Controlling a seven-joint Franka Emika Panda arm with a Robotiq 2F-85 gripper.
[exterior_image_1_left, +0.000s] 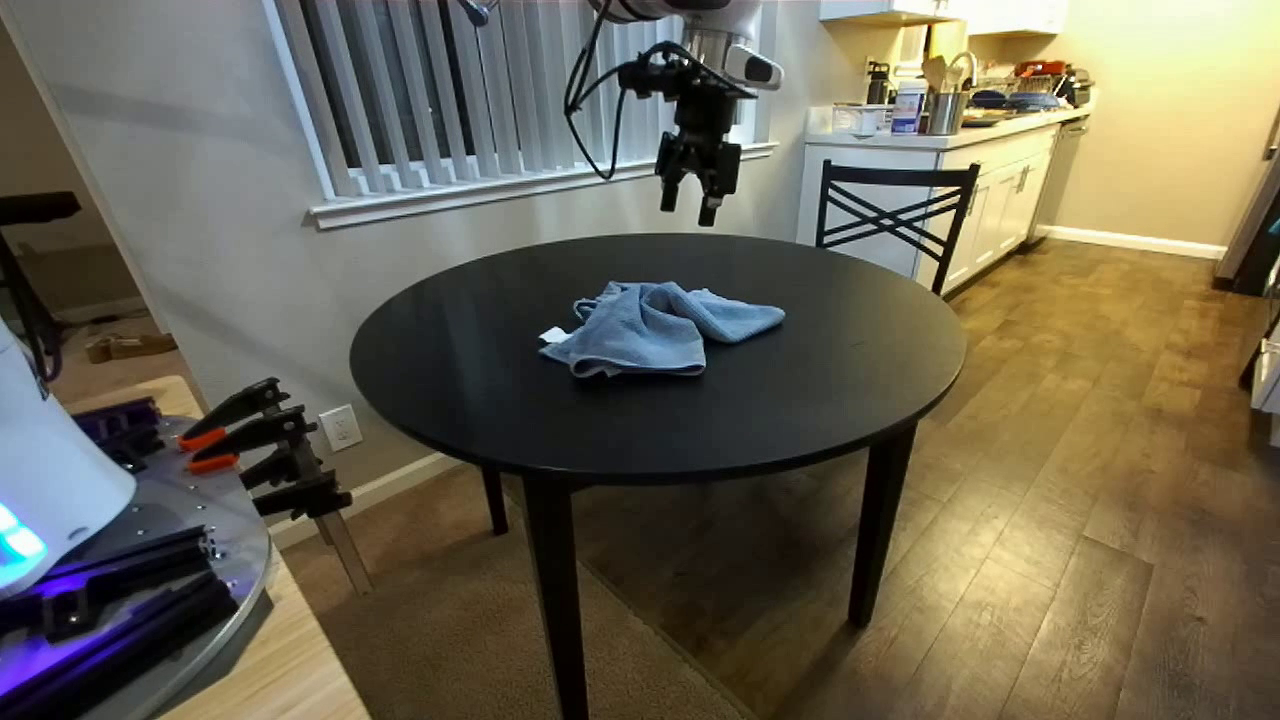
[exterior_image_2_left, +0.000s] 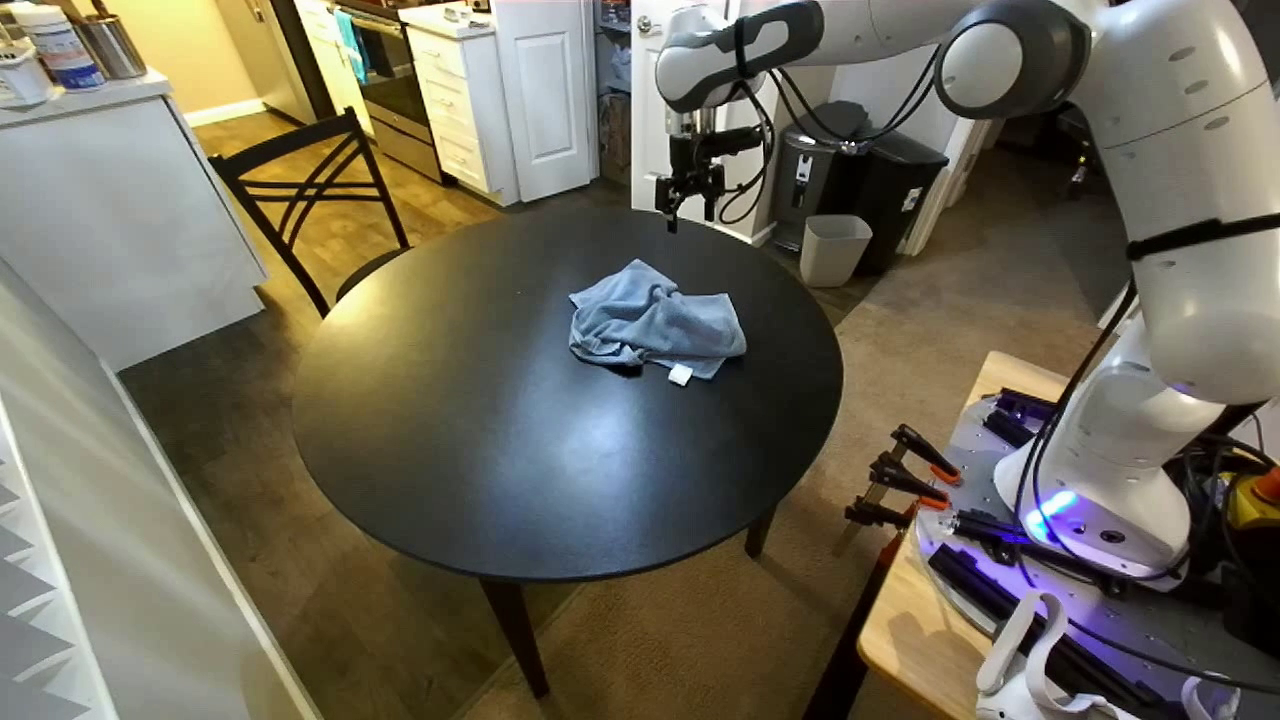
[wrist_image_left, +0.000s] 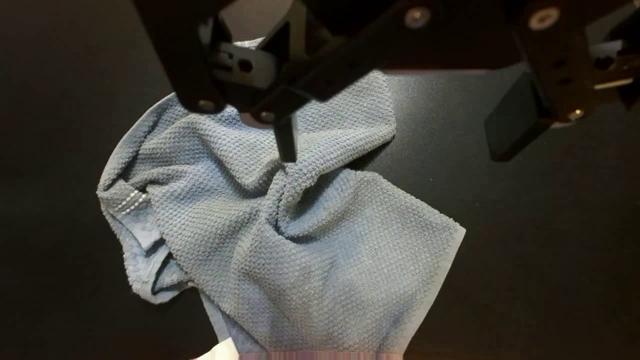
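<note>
A crumpled light-blue towel lies on the round black table, its white tag poking out at one edge. Above it, clear of the cloth, hangs my black gripper, open and pointing down. In the wrist view the two fingers stand wide apart, one finger over the towel's folds and the other over bare tabletop. Nothing is between them. The gripper's own frame covers the towel's top part in that view.
A black chair stands at the table's kitchen side. The robot's base sits on a wooden stand with clamps at its edge. Around the towel the tabletop is bare.
</note>
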